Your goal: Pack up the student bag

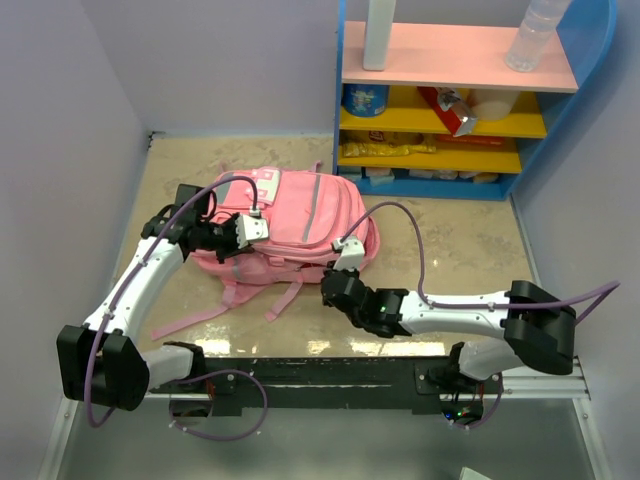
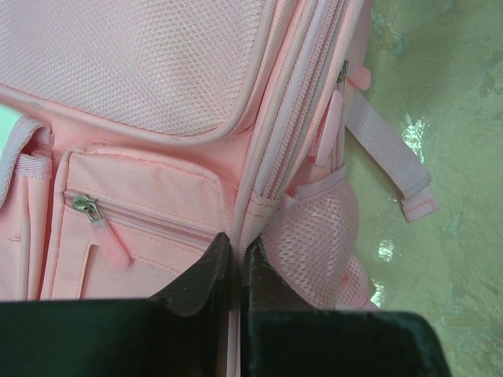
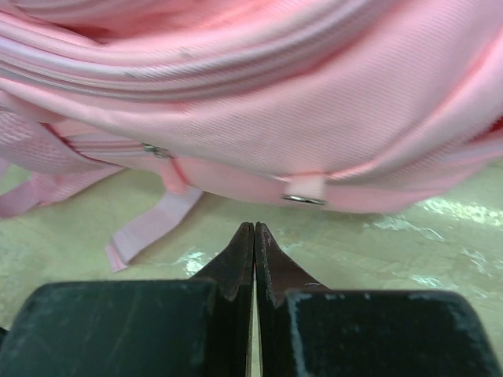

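Observation:
The pink bag [image 1: 310, 205] lies flat on the table, its zipped side towards the front edge. In the left wrist view my left gripper is shut on the bag's piped edge, where the main zipper [image 2: 302, 94] track ends. A small front pocket with a zipper pull [image 2: 110, 242] is beside it. My right gripper is shut just in front of the bag, with nothing visible between its fingertips. Behind it in the right wrist view are the bag's long zipper track [image 3: 157, 82] and a smaller zipper pull [image 3: 170, 173]. The bag's inside is hidden.
Pink straps [image 1: 195, 318] trail across the table at the bag's front left. A blue shelf [image 1: 430, 188] with snacks and containers stands at the back right, a clear bottle [image 1: 536, 35] on top. The tabletop [image 1: 455, 245] right of the bag is bare.

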